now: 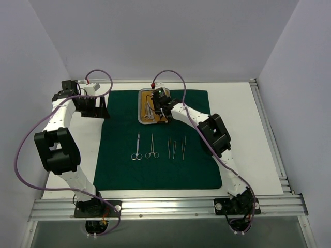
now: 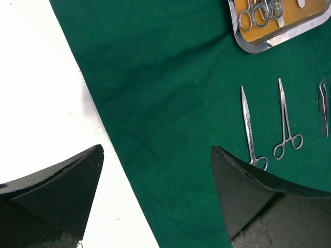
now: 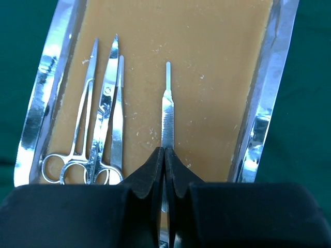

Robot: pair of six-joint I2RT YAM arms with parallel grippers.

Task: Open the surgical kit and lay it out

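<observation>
The metal tray (image 1: 140,120) with its tan bed lies at the back of the green cloth. In the right wrist view a scalpel handle (image 3: 168,119) rests in the tray, running under my right gripper. That gripper is shut, its fingertips over the handle; nothing clearly shows between them. Left of it in the tray lie scissors (image 3: 107,95), a clamp (image 3: 87,108) and a slim flat instrument (image 3: 118,124). My left gripper stands open and empty above the cloth's left edge. On the cloth are straight scissors (image 1: 137,147) and a clamp (image 1: 152,147).
Right of that clamp, several tweezers (image 1: 183,148) lie in the same row on the green cloth (image 1: 155,178). The cloth is bare in front of the row and to its right. White table (image 1: 243,134) shows clear on the right.
</observation>
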